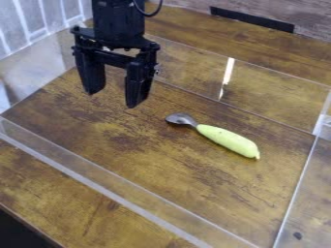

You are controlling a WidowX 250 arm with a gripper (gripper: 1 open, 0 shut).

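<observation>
My black gripper (111, 85) hangs open above the wooden table at the upper left, with nothing between its two fingers. Right of it and lower, a dark spoon (183, 120) lies on the table next to a pale yellow-green elongated object (227, 140), which looks like a vegetable or a handle on the spoon; I cannot tell which.
Clear low walls enclose the wooden work area (130, 174), along the left, front and right. The front of the surface is bare. A dark strip lies at the far back edge.
</observation>
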